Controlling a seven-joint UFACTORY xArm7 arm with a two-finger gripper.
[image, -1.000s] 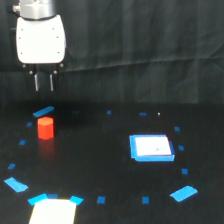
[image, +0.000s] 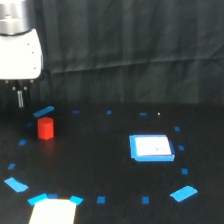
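A small red block (image: 46, 128) sits on the dark table at the left. My gripper (image: 20, 98) hangs at the left edge of the view, up and to the left of the block and apart from it. Its fingers are small and dark against the black backdrop, so their gap is hard to make out. No object shows at the fingertips.
A white rectangle with a blue border (image: 152, 146) lies right of centre. At the front left is a pale, bright square (image: 52, 212). Blue tape marks (image: 184, 193) dot the table. Its middle is clear, and a black curtain (image: 140, 50) hangs behind.
My gripper has moved left and lower in the view. Its two fingers stood visibly apart before; now they look closer together. The block keeps its place and looks darker red.
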